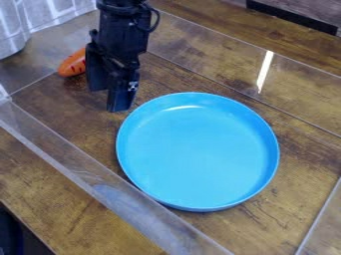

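Note:
The black gripper hangs over the wooden table at the upper left, pointing down, with its fingers apart and nothing clearly held. An orange carrot lies just left of the gripper, partly hidden behind it. A large blue plate sits right of and below the gripper, empty.
A clear plastic wall runs along the left and lower-left side of the wooden table. Bare wood surrounds the plate at the back and right.

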